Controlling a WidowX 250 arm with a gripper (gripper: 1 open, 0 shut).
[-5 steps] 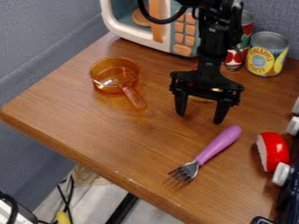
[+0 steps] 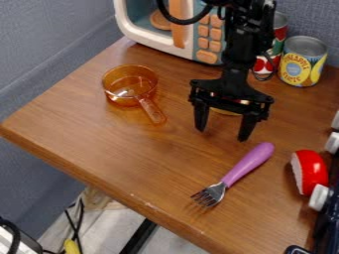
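Note:
My black gripper (image 2: 223, 124) hangs over the middle-right of the wooden table, fingers pointing down and spread apart; a small yellowish object shows partly behind it, mostly hidden. A fork with a purple handle (image 2: 247, 164) lies below it toward the front. To the left sits an orange translucent pot (image 2: 125, 77) with a handle, empty.
At the back stand a toy microwave (image 2: 171, 35) and cans, including a yellow one (image 2: 299, 69). A red-and-white object (image 2: 308, 171) and dark items crowd the right edge. The table's left front (image 2: 99, 149) is clear.
The gripper has shifted very slightly over the last second; the objects on the table look unmoved.

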